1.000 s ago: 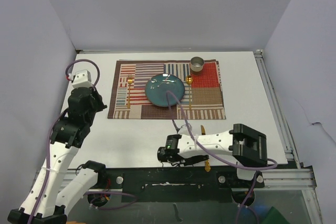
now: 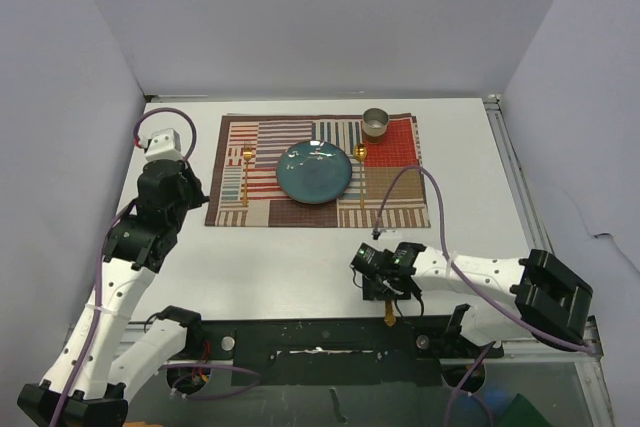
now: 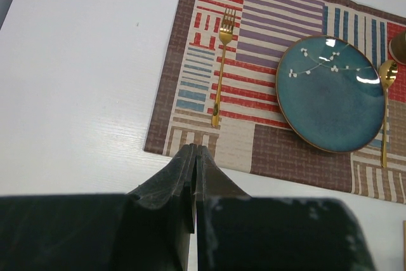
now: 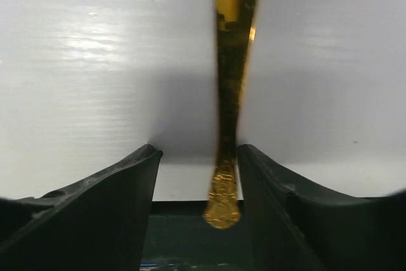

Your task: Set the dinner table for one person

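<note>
A gold knife [image 4: 232,55] lies at the table's front edge, its patterned handle end jutting past the edge. My right gripper is low over it, part open, the fingers on either side of the handle. The right finger [image 4: 254,163] is close against the handle, while a gap shows on the left side. On the striped placemat [image 2: 285,215] lie a teal plate [image 2: 314,172], a gold fork [image 2: 246,172] left of it and a gold spoon [image 2: 361,172] right of it. My left gripper is shut and empty, left of the placemat.
A metal cup [image 2: 375,124] stands at the placemat's back right. The white table [image 2: 270,267] is bare in front of the placemat except for the knife, and along its right side. A dark rail [image 2: 300,329] runs below the front edge.
From left of the knife, my right gripper has moved right, ending over the handle. The left arm has barely moved. Plate, fork, spoon and cup are unmoved.
</note>
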